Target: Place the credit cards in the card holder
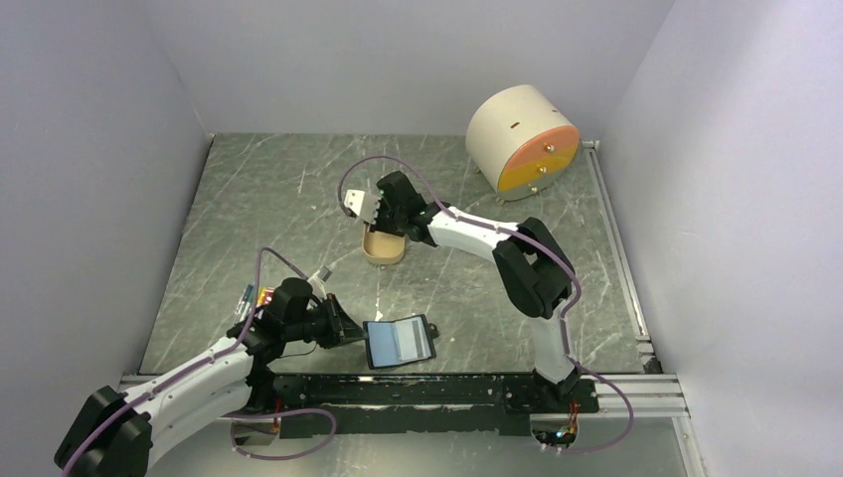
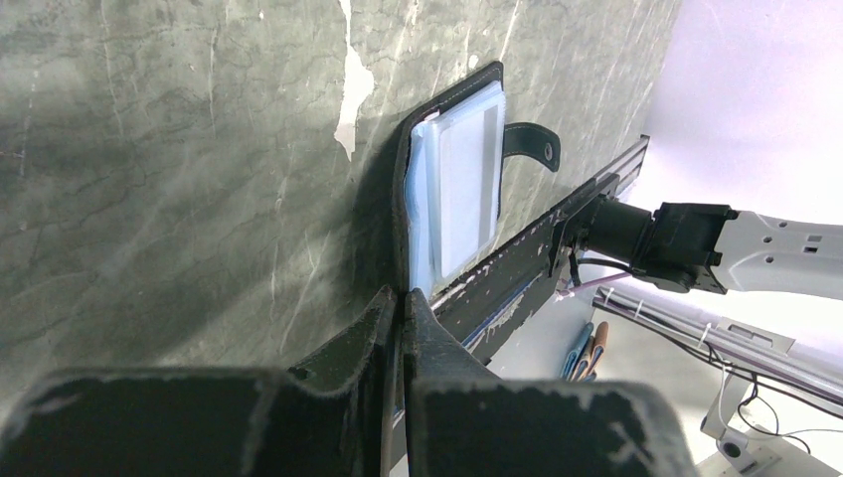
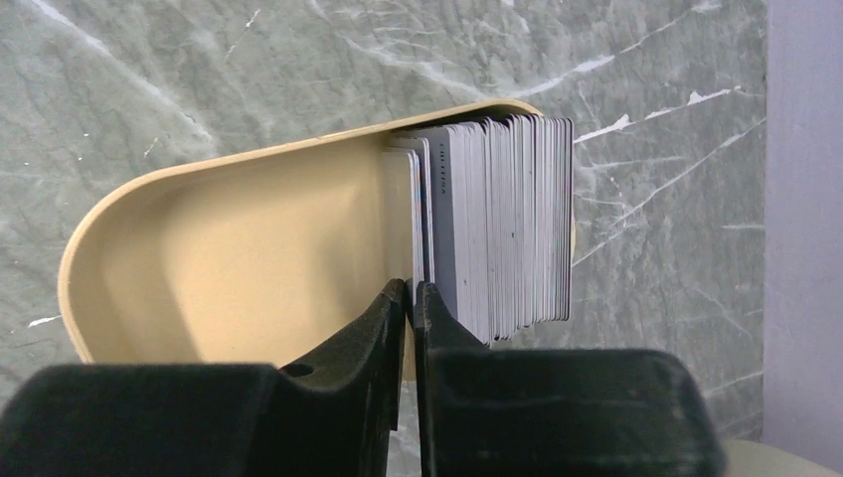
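Observation:
The black card holder (image 1: pixel 401 341) lies spread on the table near the front edge, with pale clear sleeves inside. My left gripper is shut on the near edge of the holder (image 2: pixel 465 179), fingertips pinching its dark cover. In the right wrist view a row of cards (image 3: pixel 502 224) stands packed at one end of a tan bin (image 3: pixel 249 154). The right gripper is shut, its tips against the lower end of the foremost white card (image 3: pixel 402 214). Whether that card sits between the fingers cannot be told.
A cream drum-shaped cabinet (image 1: pixel 522 139) with orange and yellow drawers stands at the back right. Small colourful items (image 1: pixel 264 296) lie beside the left arm. Open table surrounds the bin, and a dark rail (image 1: pixel 398 390) runs along the front.

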